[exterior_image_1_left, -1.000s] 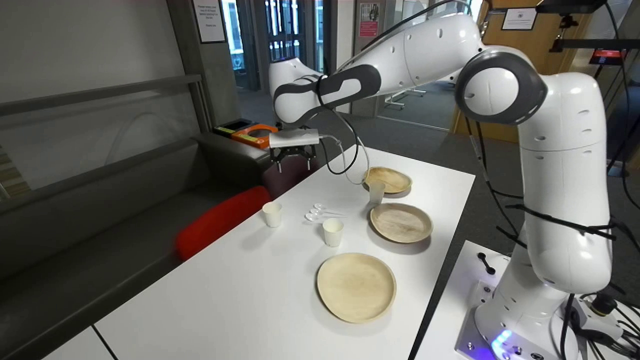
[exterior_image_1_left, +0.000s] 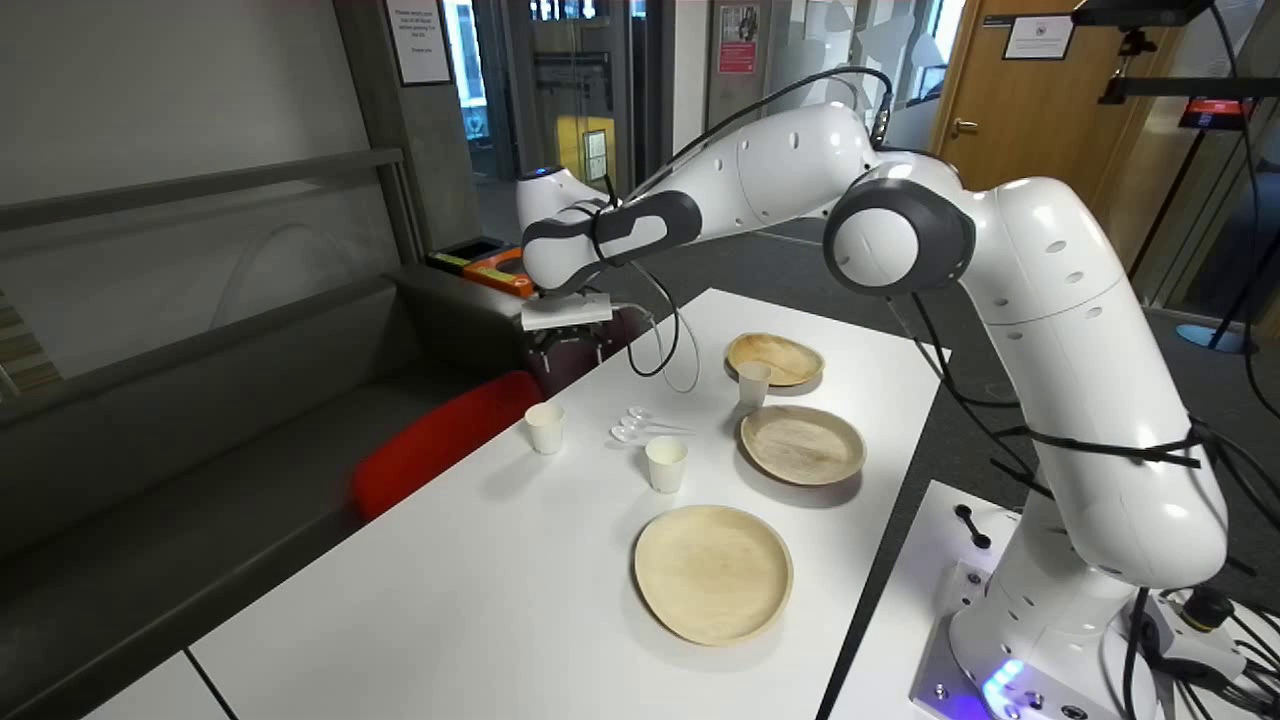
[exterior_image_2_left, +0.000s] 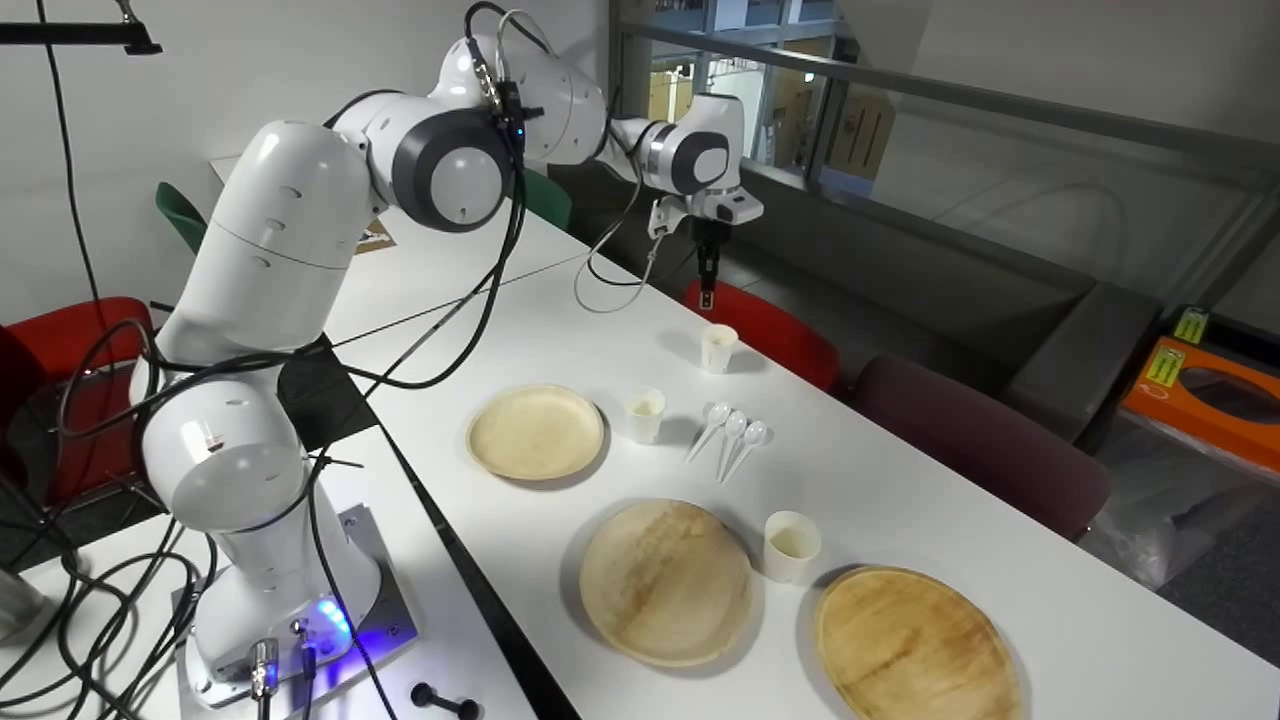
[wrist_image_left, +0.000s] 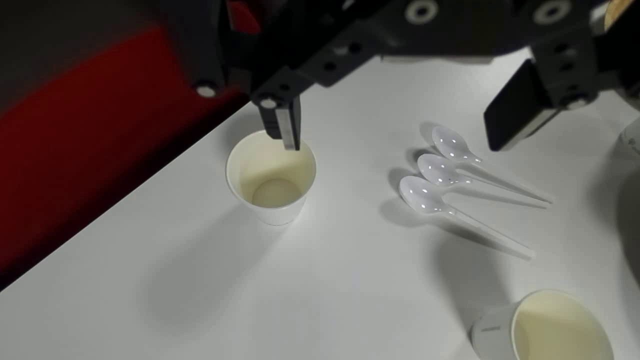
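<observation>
My gripper stands open and empty above the table. Below its left finger in the wrist view, a cream paper cup (wrist_image_left: 271, 174) stands upright at the table edge, its far rim overlapped by the fingertip. Exterior view 2 has the gripper (exterior_image_2_left: 708, 294) above and slightly left of that cup (exterior_image_2_left: 719, 348), apart from it. Three white plastic spoons (wrist_image_left: 441, 171) lie side by side to the cup's right. A second cup (wrist_image_left: 561, 330) is at the wrist view's lower right. A third cup (exterior_image_2_left: 791, 547) stands between two of the wooden plates.
Three round wooden plates, the near one (exterior_image_1_left: 713, 575), the middle one (exterior_image_1_left: 801, 445) and the far one (exterior_image_1_left: 786, 358), lie along the robot's side of the table. A red chair (exterior_image_1_left: 438, 446) touches the opposite edge. The table's near left part is bare.
In exterior view 1 the arm has swung and its elbow has lowered. The gripper has shifted a little left and down in the picture. Cups, spoons and plates have stayed put.
</observation>
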